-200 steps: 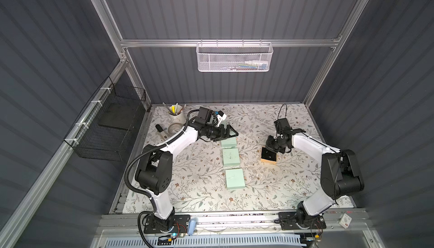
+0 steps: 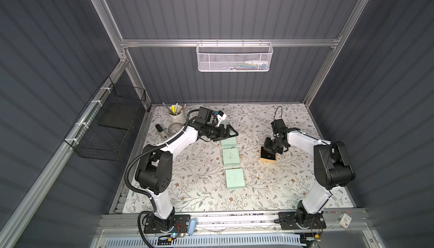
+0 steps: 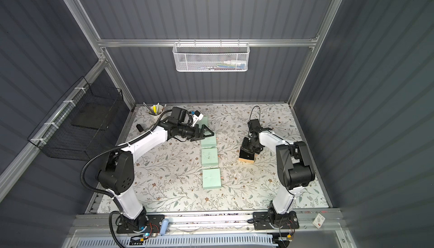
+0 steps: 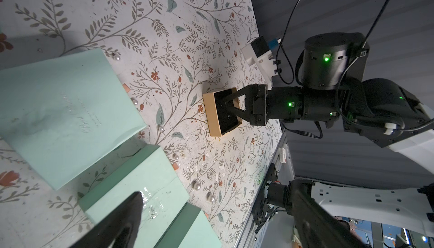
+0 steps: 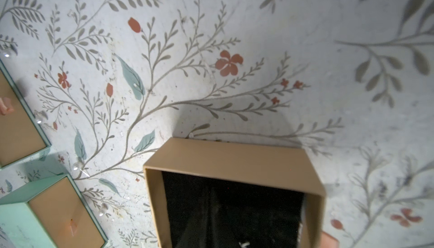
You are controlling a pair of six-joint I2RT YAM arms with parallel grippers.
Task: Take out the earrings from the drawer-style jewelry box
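Observation:
A tan drawer (image 5: 235,159) with a black lining (image 5: 253,198) lies open on the patterned table, off its box. My right gripper reaches down into it, its fingers dark against the lining and shut with nothing seen between them. One small silver earring (image 5: 244,244) lies on the lining, outside the fingers; the fingers hide the area where the other was visible. My left gripper is open and empty, its blurred fingers wide apart above the mint green boxes (image 4: 140,196).
Mint boxes (image 2: 234,178) form a row left of the drawer. Small pearl-like beads (image 4: 196,185) are scattered between. A pen cup (image 2: 177,116) stands at the back left. Bare table lies in front of the drawer and to its right.
My right gripper has moved left and down into the drawer, covering one earring that was in plain view. The drawer has shifted slightly. My left arm stays put.

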